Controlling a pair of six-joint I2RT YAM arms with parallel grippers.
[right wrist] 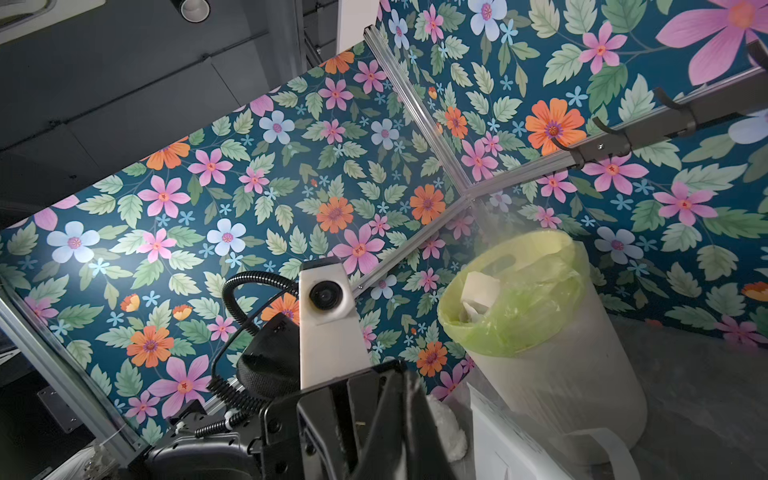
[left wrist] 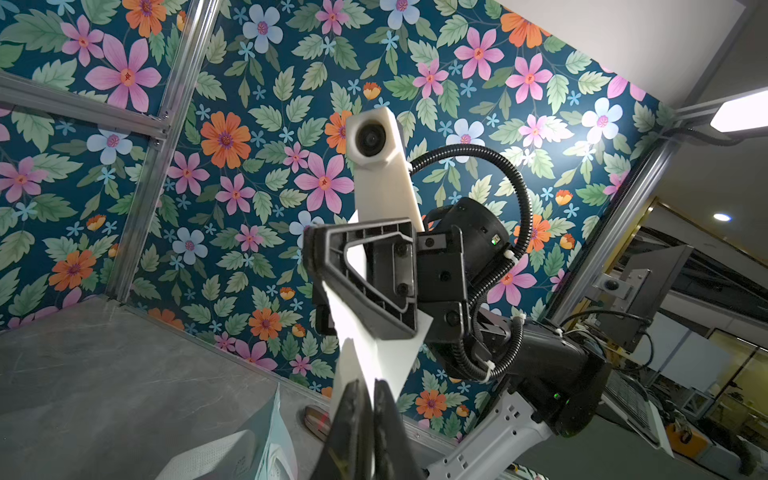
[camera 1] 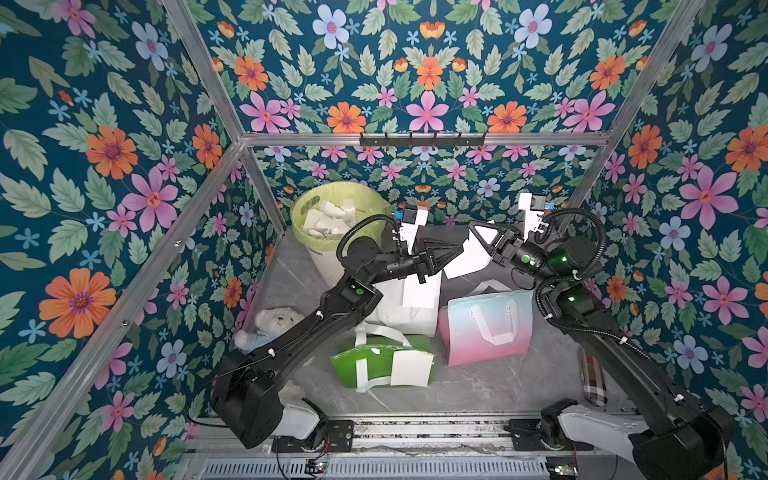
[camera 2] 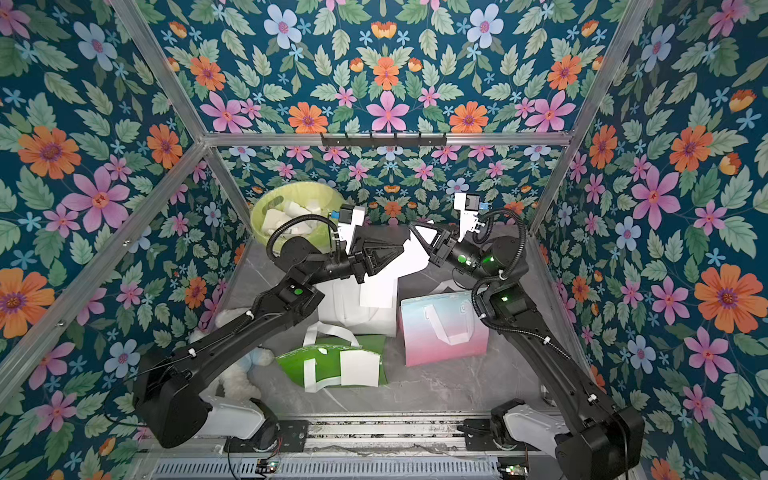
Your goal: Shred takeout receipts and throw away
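A white paper receipt (camera 1: 464, 261) hangs between my two grippers, above the gap between the white and pink bags. My left gripper (camera 1: 461, 249) is shut on its left edge; in the left wrist view the receipt (left wrist: 361, 360) runs down to these fingertips. My right gripper (camera 1: 472, 227) is shut on its upper part, close to the left one. The fingers in the right wrist view (right wrist: 416, 424) are together, and little paper shows there. Back left stands a white bin (right wrist: 560, 384) with a yellow-green liner (camera 1: 364, 200), holding several torn white pieces (camera 1: 326, 222).
A white bag (camera 1: 384, 308) with a white slip (camera 1: 420, 293), a green bag (camera 1: 352, 364) with another slip (camera 1: 410, 368), and a pink-blue bag (camera 1: 480, 340) stand below the arms. A plush toy (camera 1: 276, 321) lies at left. Floor at right is clearer.
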